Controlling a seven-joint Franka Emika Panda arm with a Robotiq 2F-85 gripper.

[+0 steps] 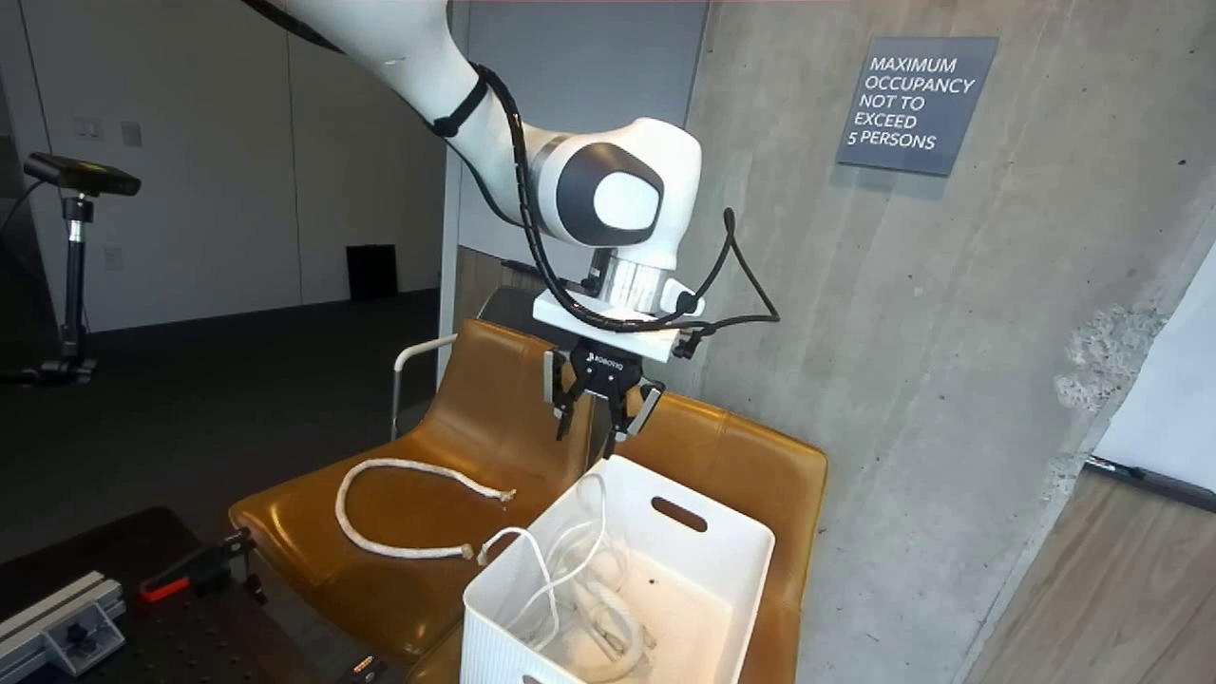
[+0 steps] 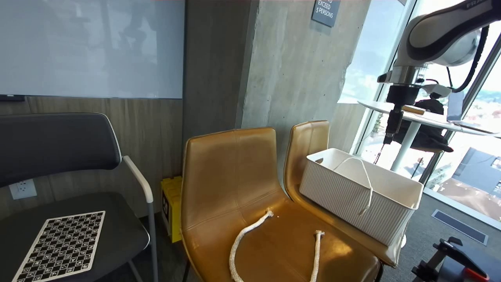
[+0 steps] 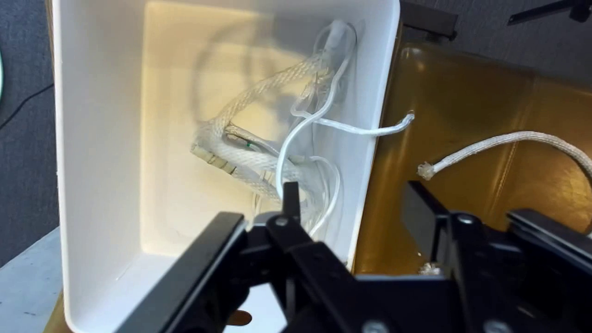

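My gripper hangs over the back edge of the white bin, fingers apart and nothing between them. In the wrist view the gap between its fingers lies across the bin's side wall. Inside the white bin rests a loose bundle of white ropes and cords, bunched towards one side wall. A thin white cord from it hangs out over the rim. Apart from the bin, a thicker white rope lies curved on the left tan chair seat.
The bin stands on the right tan chair, close to a concrete wall. A left tan chair adjoins it. Clamps and metal rails occupy the near left. Much of the bin floor is bare.
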